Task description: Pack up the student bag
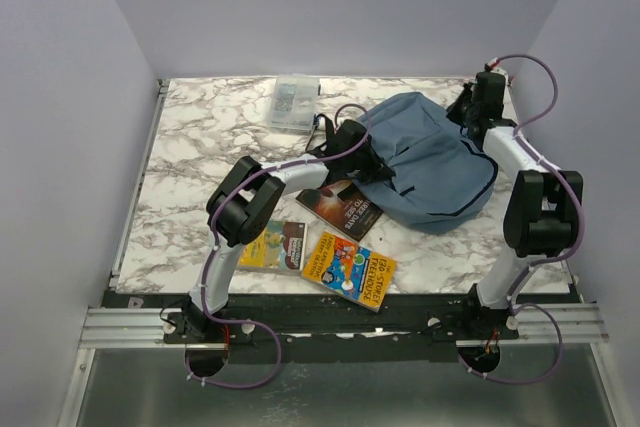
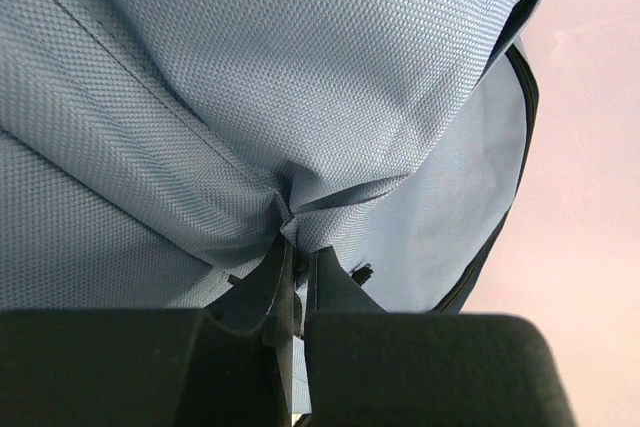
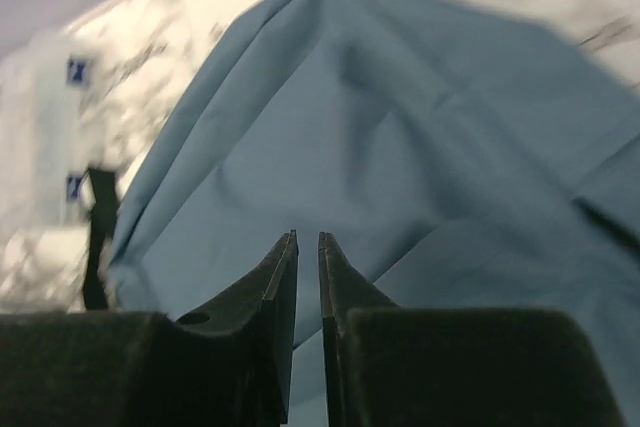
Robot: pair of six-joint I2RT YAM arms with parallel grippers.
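Observation:
The blue-grey bag (image 1: 440,187) lies loose on the marble table's right half. My left gripper (image 1: 380,169) is shut on a bunched fold of its fabric (image 2: 340,87), filling the left wrist view. My right gripper (image 1: 458,112) is over the bag's upper right part, its fingertips slightly apart in the right wrist view (image 3: 309,239), with no fabric visible between them. A book titled Three Days to See (image 1: 338,213) lies beside the bag at lower left, partly under the left arm. Two more books, a yellow-grey one (image 1: 285,247) and an orange-blue one (image 1: 348,269), lie at the front.
A clear plastic case (image 1: 293,102) lies at the back, left of the bag, with a black strap near it. The left part of the marble table (image 1: 180,157) is bare. Grey walls stand at the back and sides.

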